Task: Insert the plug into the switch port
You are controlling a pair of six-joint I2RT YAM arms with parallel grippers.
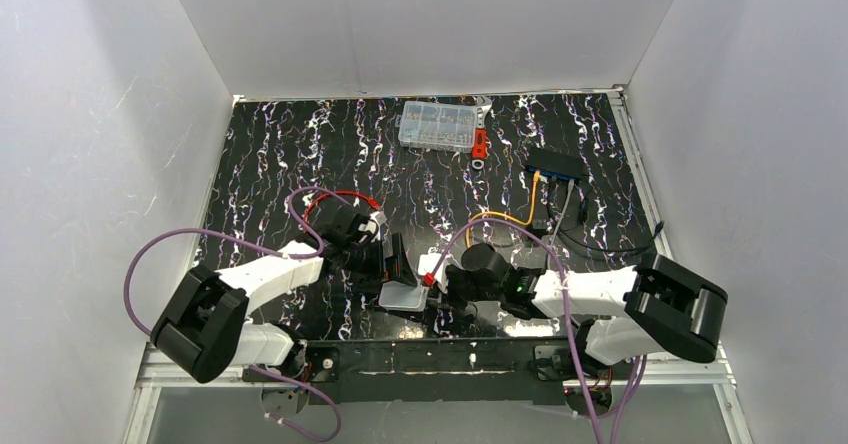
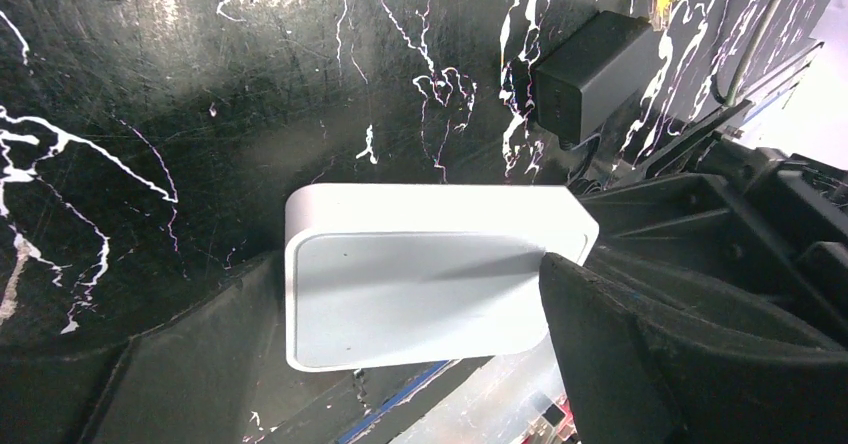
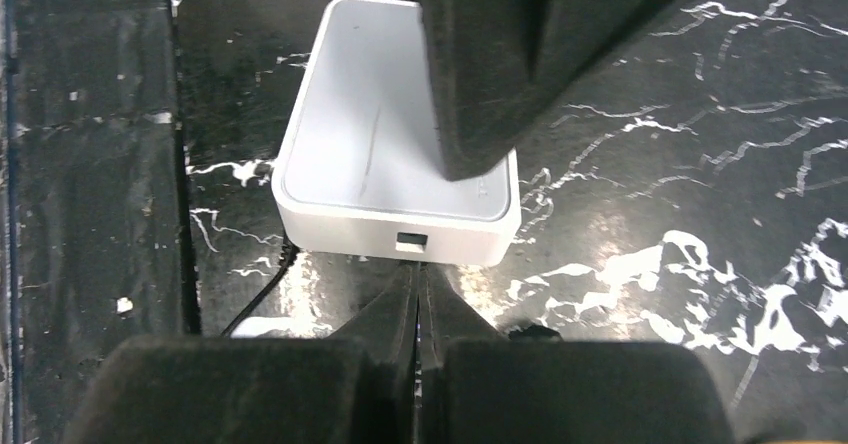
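A white flat box [image 3: 395, 114] with a small port [image 3: 411, 242] in its side lies near the front of the table. My left gripper is spread wide over this box [image 2: 430, 294]; one finger [image 2: 625, 364] overlaps its top corner, the other reaches its opposite edge. Close by the port side is my right gripper, shut, its fingertips just below the port and nothing clear between them. A loose plug can be made out in the left wrist view. At the back right, a dark switch-like box [image 1: 556, 163] has cables attached.
A red cable [image 1: 345, 193] curves behind the left arm. Yellow cable [image 1: 500, 214] runs from the dark box toward the right arm, past a small black block [image 2: 590, 74]. At the back lie a clear parts case [image 1: 437, 126] and a red-handled wrench [image 1: 479, 144].
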